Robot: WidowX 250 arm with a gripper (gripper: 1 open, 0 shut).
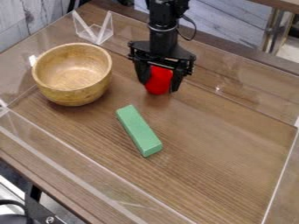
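Observation:
My black gripper [160, 63] is at the top centre of the camera view, open, its fingers over and around a red object [158, 81], which it partly hides. Whether the fingers touch it cannot be told. A wide wooden bowl [49, 77] sits to the left. A green bar [139, 130] lies on the table below the red object.
The wooden table [222, 149] is clear to the right and in front. A clear, V-shaped plastic item [93, 28] stands at the back left. A wooden ledge [278, 4] is at the top right corner, and a black cable shows at the bottom left.

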